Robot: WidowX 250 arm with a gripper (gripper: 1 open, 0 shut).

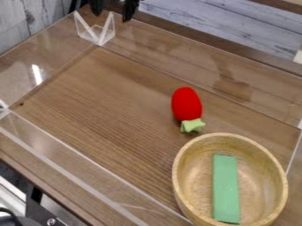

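The dark gripper [113,11] is at the top left edge of the view, mostly cut off, above a clear stand [94,32]; whether it is open or shut is not clear. A red object [186,102] with a green end lies on the wooden table [106,115] right of centre. A cream bowl [192,172] at the bottom right holds a flat green block [225,188].
A pale plank wall [242,22] runs along the back. The middle and left of the tabletop are largely clear, with the clear stand at the top left.
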